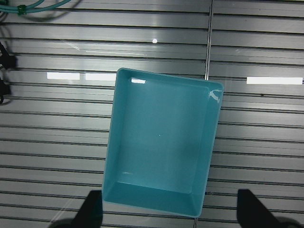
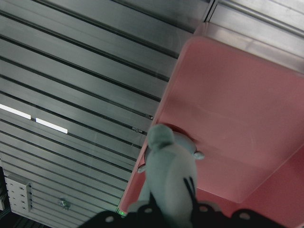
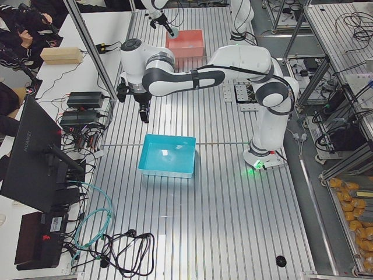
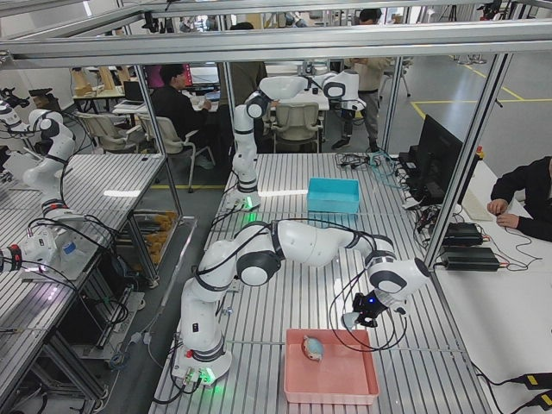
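My right gripper [image 4: 362,315] is shut on a pale blue-grey plush toy [image 2: 168,175], held above the pink bin [image 4: 330,388]; in the right wrist view it fills the lower middle. A second small blue plush toy [image 4: 312,348] lies inside the pink bin, partly hidden behind the held one in the wrist view. My left gripper [image 3: 140,108] hangs above and just behind the empty turquoise bin [image 1: 161,137], its two fingers apart at the bottom of the left wrist view with nothing between them.
A monitor [image 3: 32,151], black boxes and cables line one side of the table. Black cable coils [image 3: 125,256] lie near the end beside the turquoise bin. The table middle between the bins is mostly clear. Frame posts stand at the edges.
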